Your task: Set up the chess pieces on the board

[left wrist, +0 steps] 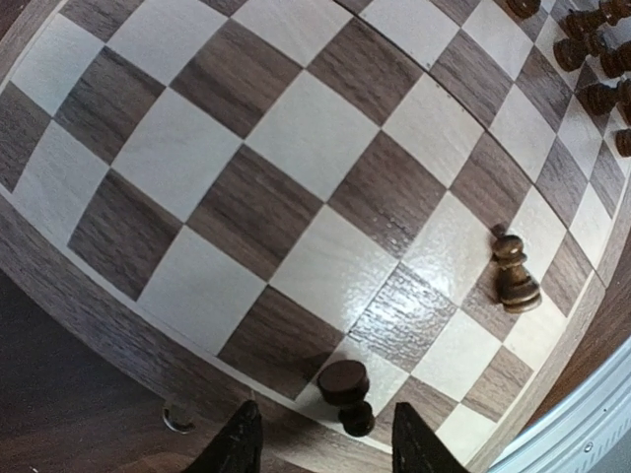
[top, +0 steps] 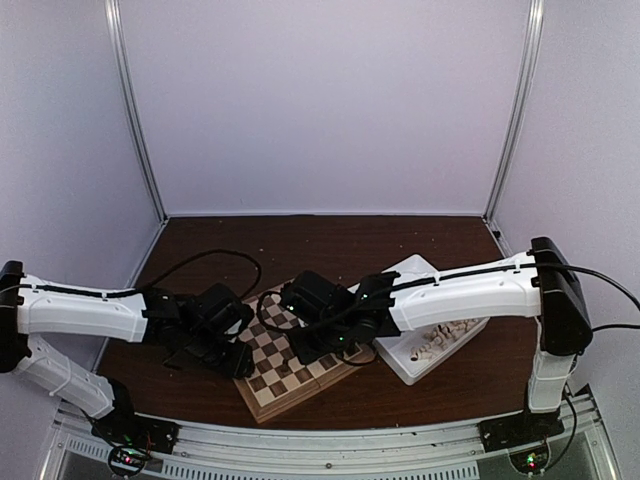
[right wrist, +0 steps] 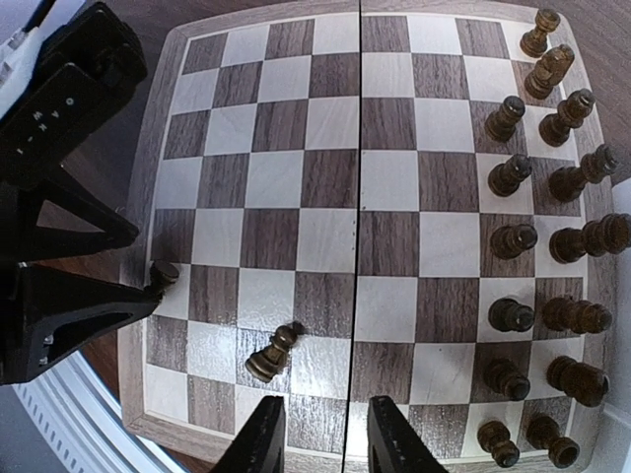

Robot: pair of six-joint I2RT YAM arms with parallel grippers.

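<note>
The wooden chessboard (top: 270, 390) holds two rows of dark pieces (right wrist: 557, 238) along one side. A dark pawn lies on its side in the middle squares of the near edge, also visible in the right wrist view (right wrist: 271, 355). Another dark piece is at the board's edge, just beyond my left gripper, which stands open around the near side of it; in the right wrist view its fingers flank that piece. My right gripper hangs open over the board, nothing visible between its fingers.
A white tray (top: 410, 365) with several light pieces lies right of the board, partly under the right arm. Both arms reach over the board close together. The back of the table is clear.
</note>
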